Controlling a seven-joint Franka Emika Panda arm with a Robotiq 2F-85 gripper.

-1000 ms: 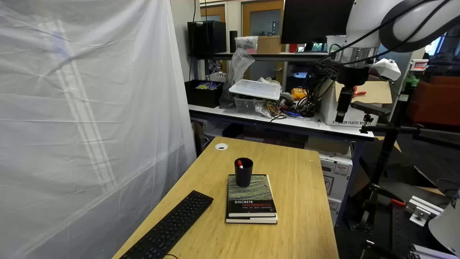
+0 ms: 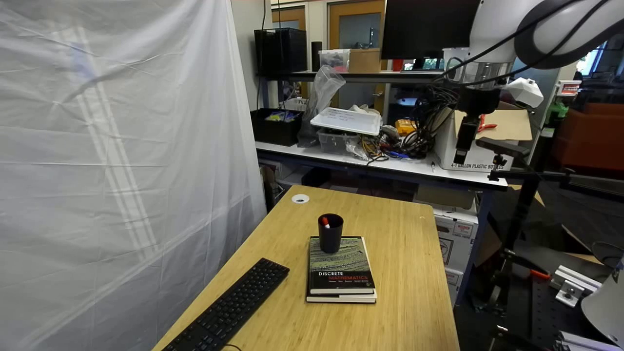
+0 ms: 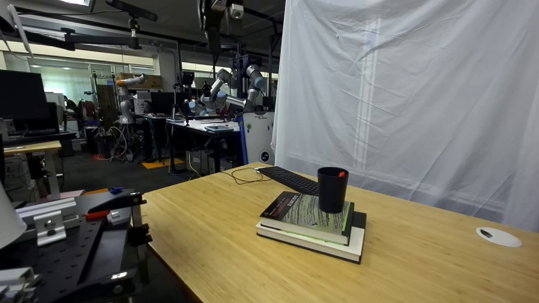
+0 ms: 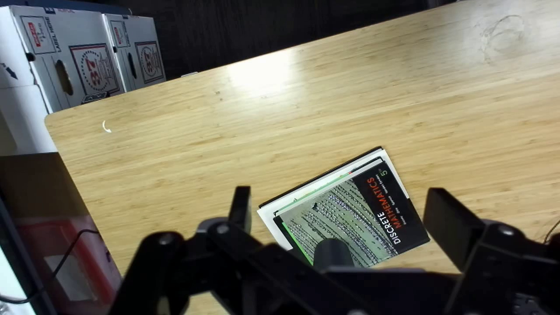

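A black cup (image 2: pixel 330 235) with a red-tipped item inside stands upright on two stacked books. The upper book (image 2: pixel 341 275) is titled Discrete Mathematics; the lower book (image 3: pixel 311 244) has a white page edge showing beneath it. High above the table, at the right of exterior view 1, hangs my gripper (image 2: pixel 460 157), well clear of the cup and books. Seen from the wrist, its fingers (image 4: pixel 452 228) are spread wide with nothing held. There the cup (image 4: pixel 333 253) is partly covered by the gripper body.
A black keyboard (image 2: pixel 231 307) lies left of the books on the wooden table (image 2: pixel 409 251). Behind the table is a cluttered bench (image 2: pixel 409 168). A white curtain (image 2: pixel 128 175) hangs along the left. Table space right of the books is clear.
My gripper has shifted very slightly upward in exterior view 1. The cup, books and keyboard have not moved.
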